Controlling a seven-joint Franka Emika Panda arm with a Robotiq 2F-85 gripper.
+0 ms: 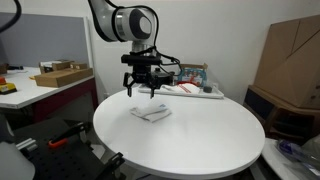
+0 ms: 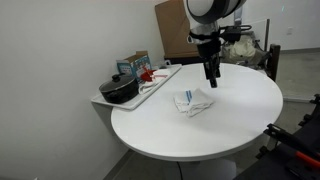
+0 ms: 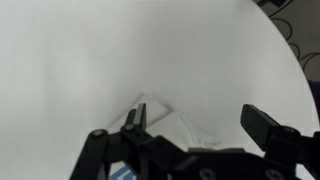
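A folded white cloth [image 1: 150,112] lies flat on the round white table [image 1: 200,140], left of its middle in the first exterior view. Blue marks show on the cloth [image 2: 192,101] in the second exterior view. Above it hangs my gripper [image 1: 144,90], pointing down with its fingers wide apart and nothing between them. In the wrist view the fingers [image 3: 130,130] stand far apart near the bottom edge, and part of the cloth [image 3: 172,128] shows below and between them, partly covered by the gripper body.
Along the table's far edge stands a tray [image 2: 150,91] with a black lidded pot [image 2: 121,88] and a box [image 2: 133,65]. Cardboard boxes [image 1: 62,76] rest on a side surface. Most of the table is bare.
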